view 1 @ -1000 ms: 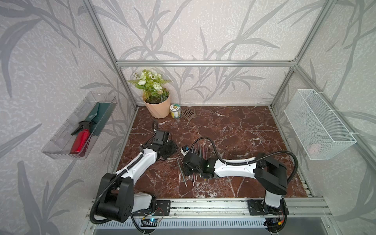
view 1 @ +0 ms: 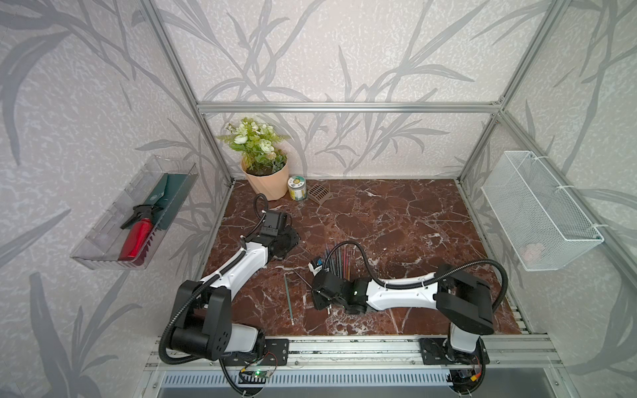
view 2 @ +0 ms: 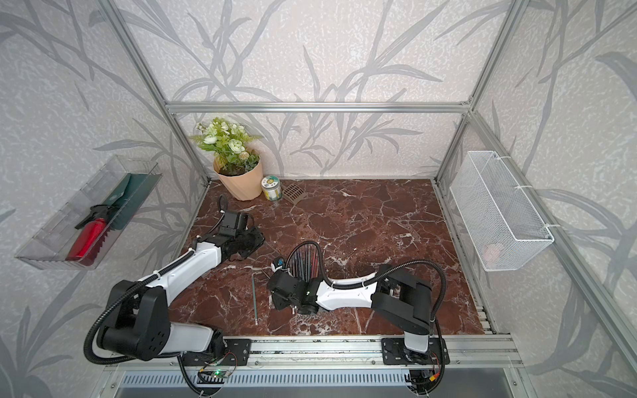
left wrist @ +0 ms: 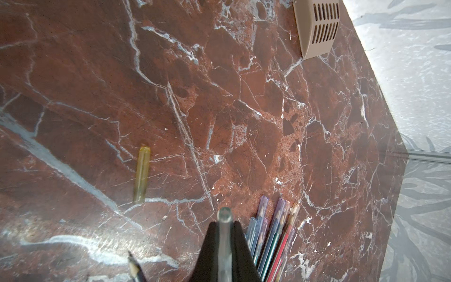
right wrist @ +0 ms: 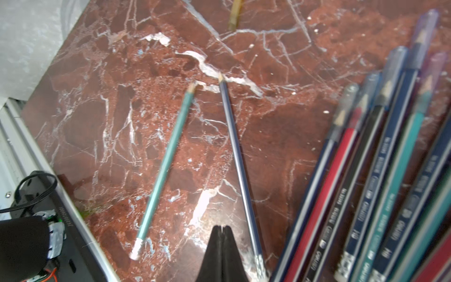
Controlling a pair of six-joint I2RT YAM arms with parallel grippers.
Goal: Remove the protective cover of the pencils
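Note:
In the left wrist view my left gripper is shut on a clear cap (left wrist: 225,217), with no pencil tip visible inside it. My right gripper is shut with nothing between its fingers. Just to its right in the right wrist view lies a dark blue pencil (right wrist: 238,162), bare-tipped, outside the fingers. A teal pencil (right wrist: 166,166), also bare at the tip, rests farther left. Several capped pencils (right wrist: 359,197) lie side by side to the right. A loose yellowish cap (left wrist: 141,174) sits on the table, apart from the pencils.
The potted plant (view 1: 265,179), a small tin (view 1: 297,188) and a beige slotted block (view 1: 319,193) stand at the back left. Wall baskets hang at both sides, the white mesh one (view 1: 540,212) on the right. The back right of the marble table (view 1: 411,212) is clear.
The left gripper moved back; the teal pencil shifted left. My right gripper reached for the dark blue pencil, but its fingers closed beside it and caught nothing.

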